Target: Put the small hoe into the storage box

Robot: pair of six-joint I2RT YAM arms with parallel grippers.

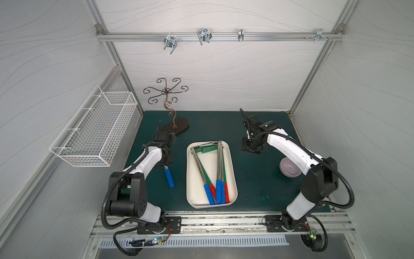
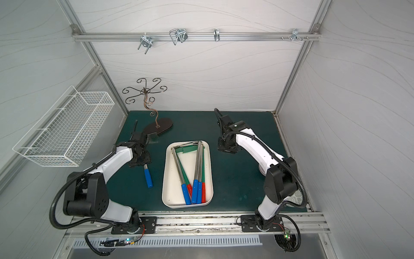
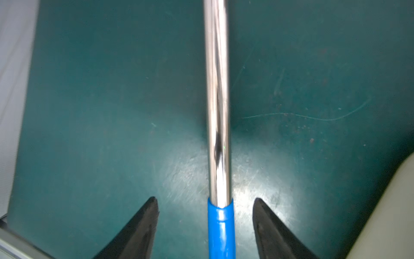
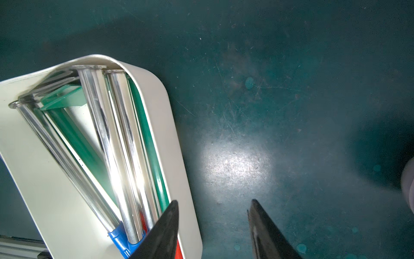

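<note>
A tool with a blue handle [image 1: 168,177] and steel shaft [image 3: 218,108] lies on the table left of the tray; its head is not clear in view. My left gripper hangs open above it, one finger either side of the shaft where it meets the handle. My right gripper is over the table beside the tray's right wall, fingers apart, nothing between them. The white tray [image 1: 191,172] holds several tools with blue, red and green parts. Which container is the storage box is not certain.
A white wire basket [image 1: 79,151] is mounted on the left wall. A metal scroll stand [image 1: 181,125] stands at the back left. A pale purple bowl [image 1: 289,168] sits at the right. The back middle table is clear.
</note>
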